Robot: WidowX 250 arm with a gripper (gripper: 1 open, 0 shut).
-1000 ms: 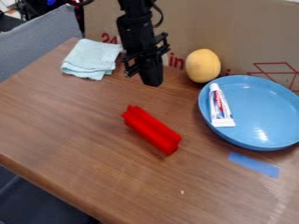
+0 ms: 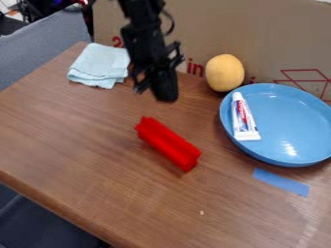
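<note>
My black gripper (image 2: 163, 83) hangs over the back middle of the wooden table, shut, with nothing visible between its fingers; it is somewhat blurred. Below it lies a red cylindrical object (image 2: 168, 143), slanted on the wood. To the right a blue plate (image 2: 288, 136) holds a white toothpaste tube (image 2: 243, 117). A yellow potato-like object (image 2: 225, 73) stands behind the plate's left edge, and a folded light-blue cloth (image 2: 99, 64) lies at the back left.
A cardboard box (image 2: 278, 39) backs the table (image 2: 77, 145). A strip of blue tape (image 2: 281, 182) is stuck in front of the plate. The left and front of the table are clear.
The gripper has shifted slightly, staying over the back middle of the table, and now looks blurred. The objects on the table have not moved.
</note>
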